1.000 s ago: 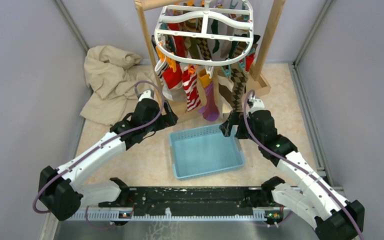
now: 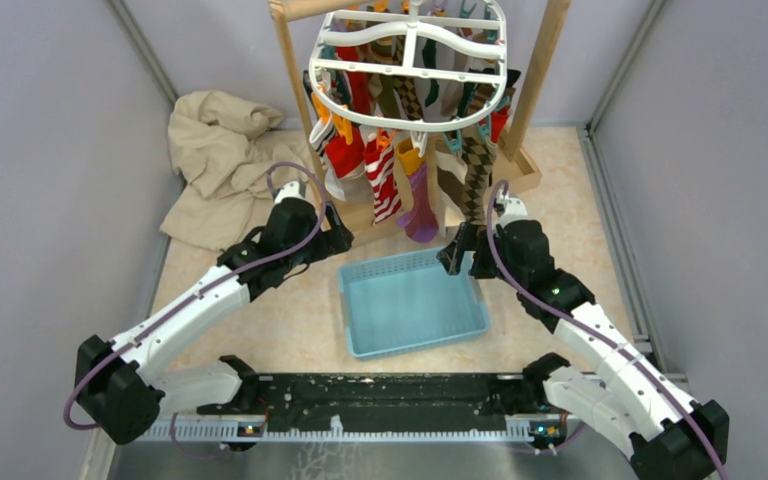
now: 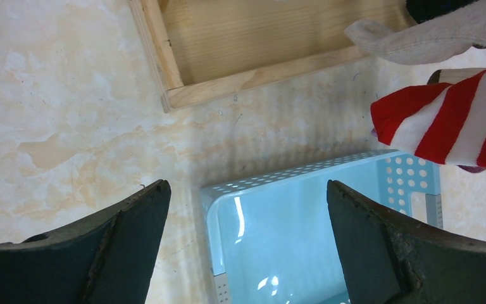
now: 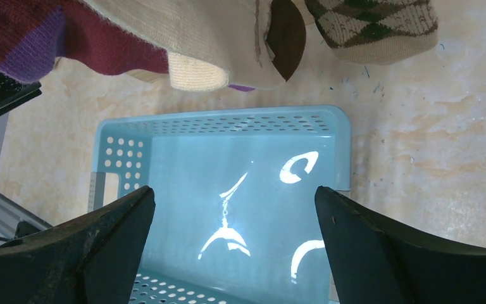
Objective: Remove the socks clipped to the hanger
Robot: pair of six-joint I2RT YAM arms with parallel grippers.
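Observation:
Several socks hang by coloured clips from the white oval hanger in the top view. Along its front are a red-and-white striped sock, a purple sock with a yellow cuff and a brown checkered sock. Below and left of them, my left gripper stands open, and its wrist view shows nothing between the fingers. The striped sock is at that view's right edge. My right gripper is open and empty, lower right of the purple sock; sock toes cross the top of its view.
A blue basket, empty, lies on the floor between the arms. The hanger is inside a wooden frame with a wooden base. Beige cloth is heaped at the back left. Grey walls close both sides.

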